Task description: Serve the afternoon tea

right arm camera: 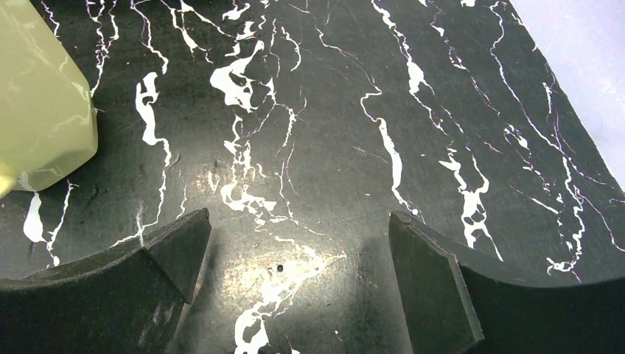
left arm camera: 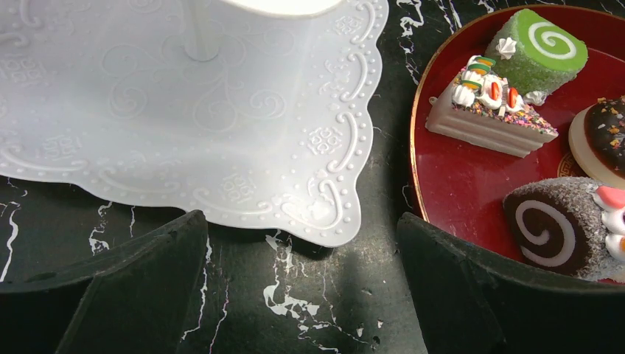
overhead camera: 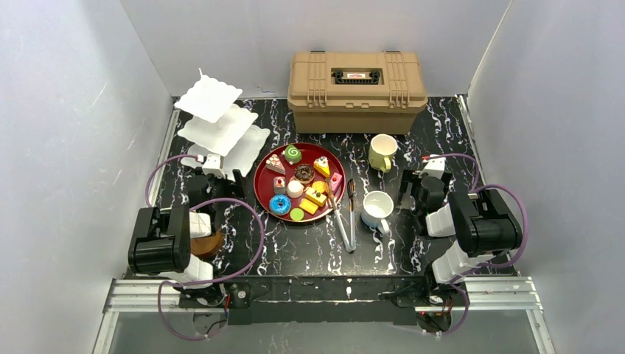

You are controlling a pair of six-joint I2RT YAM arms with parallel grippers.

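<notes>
A red round tray holds several cakes and donuts, among them a green swirl roll and a chocolate roll. Silver tongs and a second long utensil rest by its right side. A tiered white stand stands at the left. My left gripper is open and empty, low between stand and tray. A yellow mug and a white-and-blue mug stand right of the tray. My right gripper is open over bare counter, right of the mugs.
A tan toolbox sits along the back wall. White walls enclose the black marbled counter at both sides and back. A round wooden object is partly hidden under the left arm. The front middle counter is mostly clear.
</notes>
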